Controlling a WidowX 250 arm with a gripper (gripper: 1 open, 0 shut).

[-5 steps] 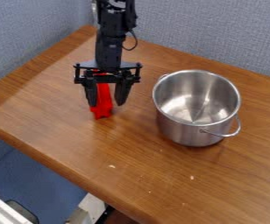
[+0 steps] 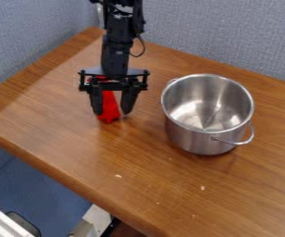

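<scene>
My black gripper hangs low over the wooden table, its two fingers reaching down around a red object that stands on the table left of centre. The red object is partly hidden behind the gripper, so whether the fingers grip it is unclear. A steel pot with two side handles stands to the right of the gripper, empty inside as far as shows.
The wooden table is clear at the front, right and back left. Grey padded walls line the back and left. At the lower left, beyond the table's edge, are a blue floor and some dark cables.
The gripper is slightly lower than a second ago, over the same red object. The pot has not moved.
</scene>
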